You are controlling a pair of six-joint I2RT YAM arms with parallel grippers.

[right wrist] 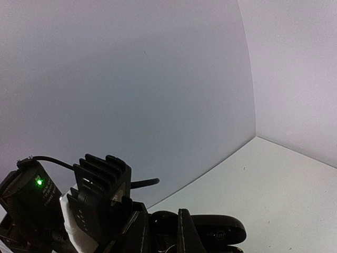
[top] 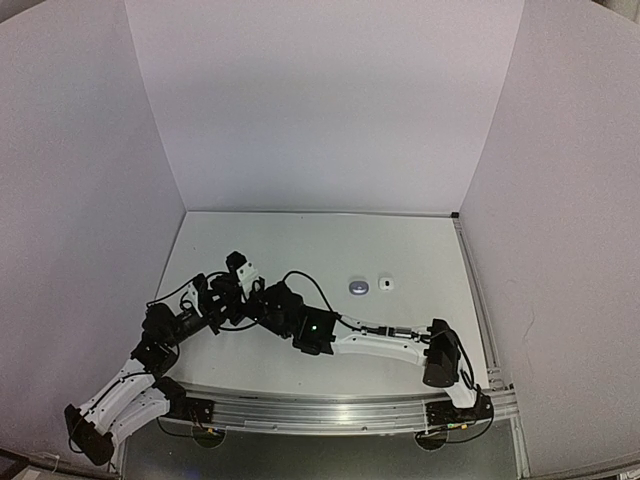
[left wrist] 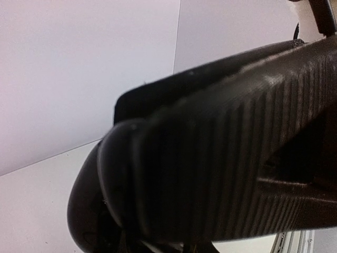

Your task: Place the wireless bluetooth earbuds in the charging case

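Observation:
A glossy black charging case (left wrist: 84, 203) sticks out past the ribbed dark fingers (left wrist: 221, 158) of my right gripper. In the right wrist view a rounded black lid of the case (right wrist: 221, 230) with a small pale mark rises at the bottom. My right gripper is in front of the case, its two narrow fingers (right wrist: 188, 234) a little apart. A dark rounded shape shows between them; whether it is an earbud held there or part of the case behind, I cannot tell. From above, both grippers meet at the left of the table, hiding the case.
A purple-grey round piece (top: 358, 287) and a small white piece with a dark centre (top: 386, 284) lie on the right half of the white table (top: 300, 235). The finned camera housing (right wrist: 100, 192) of the left arm stands close beside the right gripper. The table's back is clear.

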